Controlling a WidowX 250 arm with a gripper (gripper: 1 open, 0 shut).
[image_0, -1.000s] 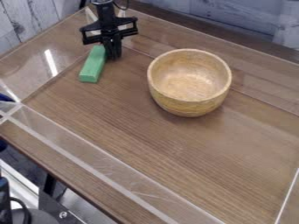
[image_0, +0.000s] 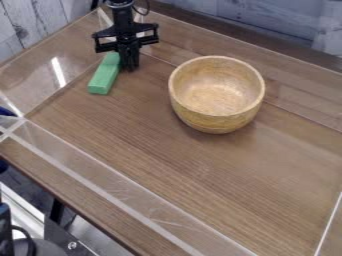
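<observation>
The black gripper (image_0: 128, 56) is over the upper left of the table, low at the top end of a green block (image_0: 104, 76). The block lies flat on the wood, its far end hidden by the gripper. Whether anything is between the fingers is too small to tell; the detail of the fingers is not visible.
A large round wooden bowl (image_0: 215, 94) stands right of the gripper. The table (image_0: 187, 190) is bare in front. Grey wooden walls border the back, and a dark arm or stand sits at the bottom left edge.
The gripper has shifted very slightly at the top end of the green block. The block's near end has shifted slightly left; the bowl looks unmoved.
</observation>
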